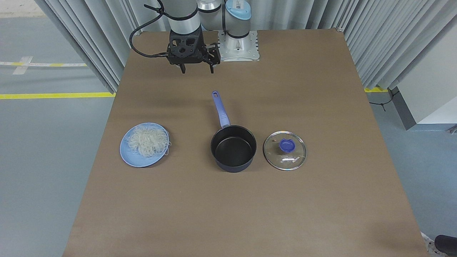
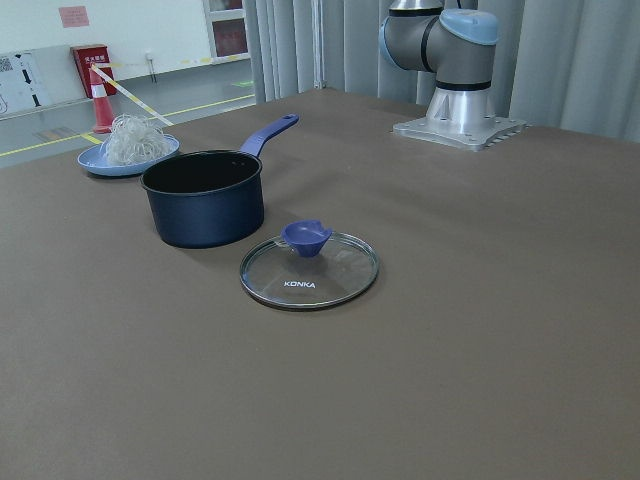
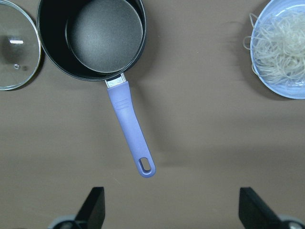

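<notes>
My gripper (image 1: 197,68) hangs over the back of the table, open with nothing between its fingers; in the wrist view its two dark fingertips (image 3: 95,205) stand wide apart at the bottom edge. In front of it, a dark saucepan (image 1: 232,152) has its lavender handle (image 1: 220,109) pointing back toward me. A blue plate (image 1: 132,158) with a pile of white noodles (image 1: 147,141) sits left of the pan in the front view. A glass lid (image 1: 278,156) with a blue knob (image 1: 287,145) lies flat to the pan's right.
The brown tabletop (image 1: 244,205) is clear in front of the objects and along both sides. The robot's mounting base (image 1: 240,49) stands at the back edge, beside the gripper.
</notes>
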